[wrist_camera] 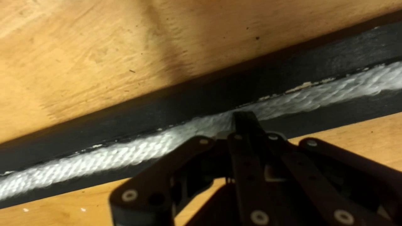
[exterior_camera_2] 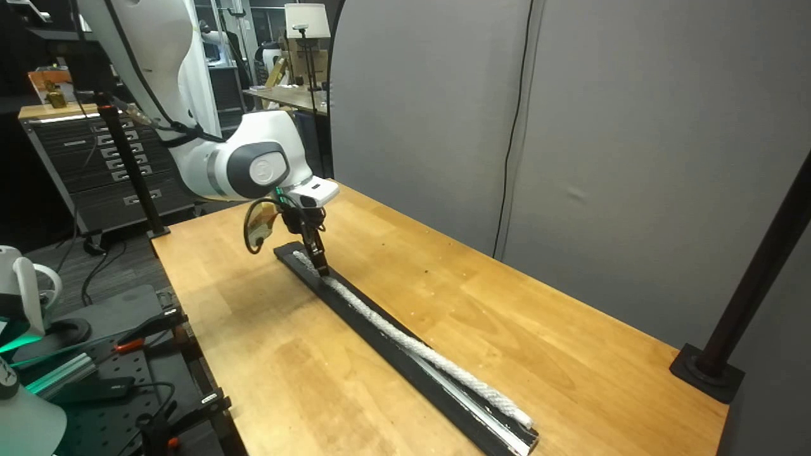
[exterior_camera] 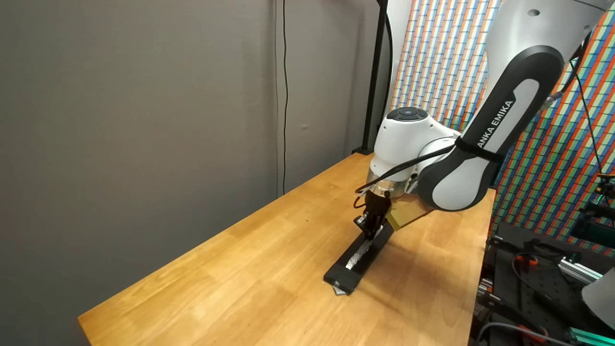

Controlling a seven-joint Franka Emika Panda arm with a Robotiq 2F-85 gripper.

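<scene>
A long black channel strip (exterior_camera_2: 365, 331) lies on the wooden table, and a white braided rope (exterior_camera_2: 388, 325) runs along it. Toward the near end in exterior view 2 the rope lies beside a bare silver groove (exterior_camera_2: 464, 401). My gripper (exterior_camera_2: 324, 272) points down at the rope near the strip's far end there. In the wrist view its fingertips (wrist_camera: 245, 116) are together against the rope, which continues to both sides along the black strip. The fingers look shut; their undersides are hidden, and nothing shows between them.
Bare tabletop (exterior_camera: 242, 277) spreads on both sides of the strip. A black stand (exterior_camera_2: 711, 365) rises at the table's right edge in exterior view 2. A tool cart (exterior_camera: 542, 288) stands alongside the table.
</scene>
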